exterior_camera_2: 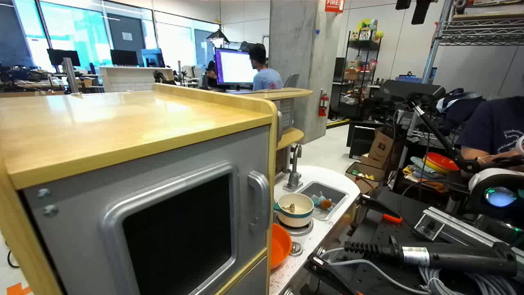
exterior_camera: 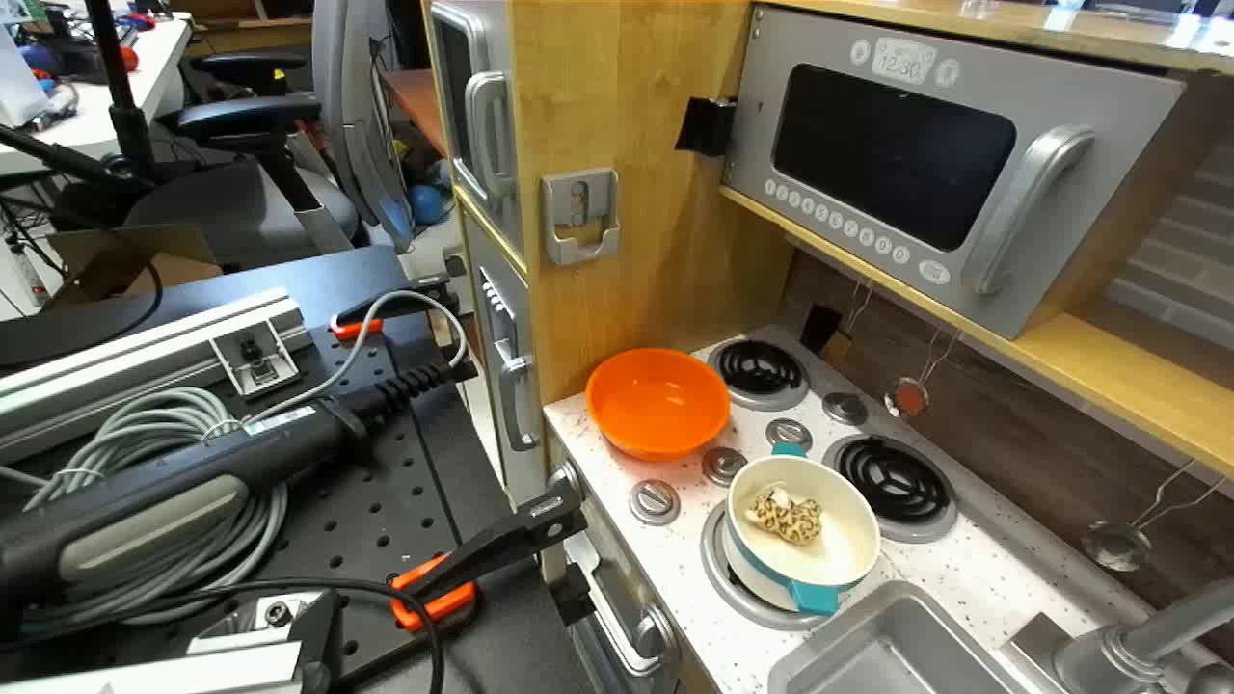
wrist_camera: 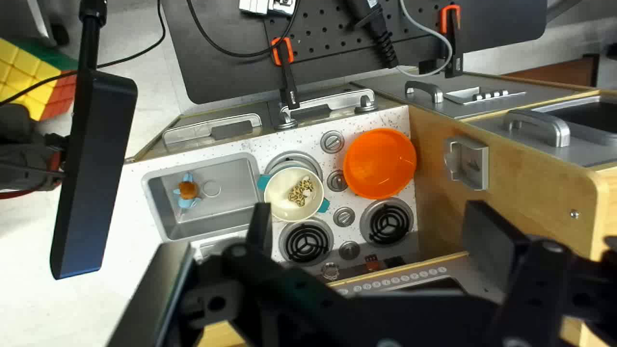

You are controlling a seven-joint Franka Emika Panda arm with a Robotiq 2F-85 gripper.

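Note:
High above the toy kitchen, my gripper appears in the wrist view with its two fingers wide apart and nothing between them. Of the exterior views, only exterior view 2 shows it. A cream pot (exterior_camera: 748,559) with teal handles sits on a front burner, holding a small leopard-spotted toy (exterior_camera: 788,517). Beside it on the counter is an empty orange bowl (exterior_camera: 657,401), close to the wooden side panel. In the grey sink (wrist_camera: 231,214) lies a light-blue toy with an orange-brown part (wrist_camera: 187,190).
The microwave (exterior_camera: 891,150) and its wooden shelf (exterior_camera: 1111,393) overhang the back of the stove. A faucet (exterior_camera_2: 294,167) rises behind the sink. Along the kitchen's front stands a black table (wrist_camera: 231,75) with clamps and cables.

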